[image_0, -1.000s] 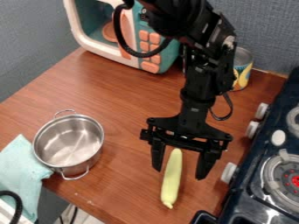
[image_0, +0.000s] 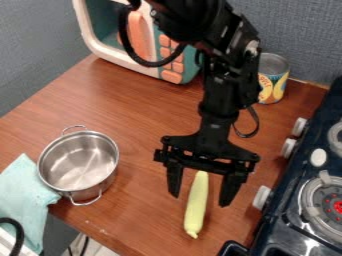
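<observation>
My black gripper (image_0: 201, 184) stands open low over the wooden table, its two fingers spread on either side of the upper part of a pale yellow elongated object (image_0: 195, 214), which looks like corn or a similar vegetable. That object lies lengthwise on the table, its near end toward the front edge. Whether the fingertips touch the table is hard to tell.
A steel pot (image_0: 79, 164) and a light blue cloth (image_0: 23, 190) are at left. A stove (image_0: 317, 180) borders the right. A can (image_0: 269, 82) and a toy microwave (image_0: 104, 25) stand behind. The table's middle left is clear.
My arm and gripper have shifted very slightly left. The yellow object and everything else look unmoved.
</observation>
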